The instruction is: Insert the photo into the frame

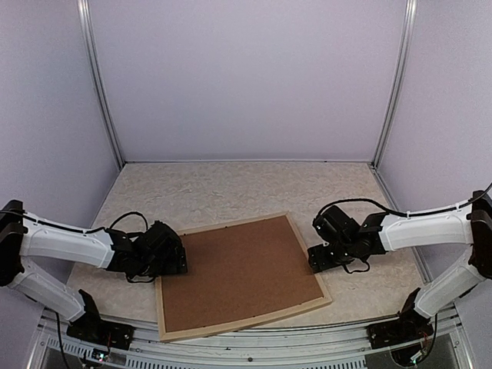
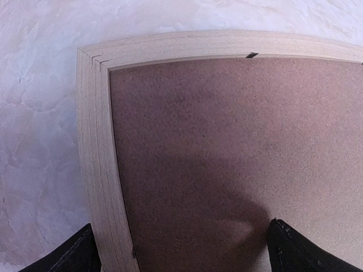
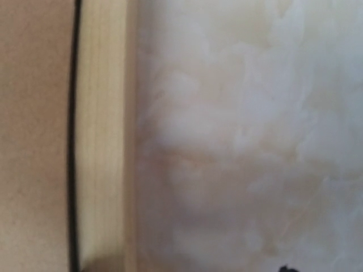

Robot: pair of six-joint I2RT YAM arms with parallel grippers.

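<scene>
A wooden frame (image 1: 246, 328) with a brown backing board (image 1: 242, 269) lies askew on the table; no photo shows in any view. My left gripper (image 1: 183, 260) is over the frame's left side. In the left wrist view its fingers stand open, one finger (image 2: 79, 255) outside the left wooden bar (image 2: 97, 153), the other (image 2: 300, 252) above the board. At the frame's right edge is my right gripper (image 1: 314, 259). The right wrist view shows the right bar (image 3: 102, 136) and a dark fingertip (image 3: 288, 269) at the bottom, over bare table; its fingers look apart.
Bare marbled table (image 1: 231, 188) stretches behind the frame and to its right. Grey walls (image 1: 246, 77) close the back and sides. The frame's lower left corner reaches over the metal rail (image 1: 250, 357) at the front.
</scene>
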